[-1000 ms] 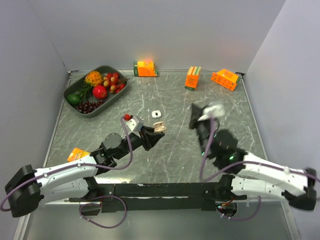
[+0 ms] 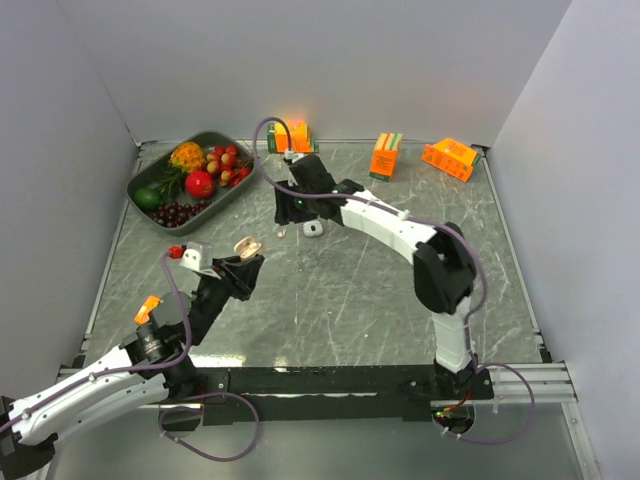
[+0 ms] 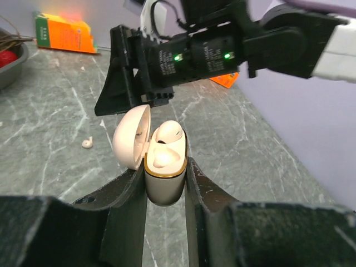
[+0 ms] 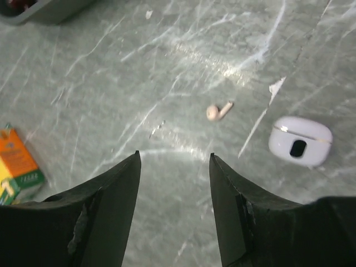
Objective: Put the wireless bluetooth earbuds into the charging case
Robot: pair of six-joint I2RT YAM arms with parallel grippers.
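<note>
My left gripper (image 2: 246,268) is shut on an open cream charging case (image 3: 165,161), lid raised, with one earbud visible in it. A loose earbud lies on the marble table, also seen in the left wrist view (image 3: 87,143). A closed white case (image 4: 300,140) lies to its right in the right wrist view. My right gripper (image 2: 284,205) hangs above them, fingers apart, nothing visible between.
A grey tray of fruit (image 2: 140,215) sits at the back left. Orange boxes (image 2: 385,157) stand along the back and one lies at the left. The front middle of the table is clear.
My right arm has swept from the front right to the back middle, over the loose earbud. My left gripper has moved left with the open case.
</note>
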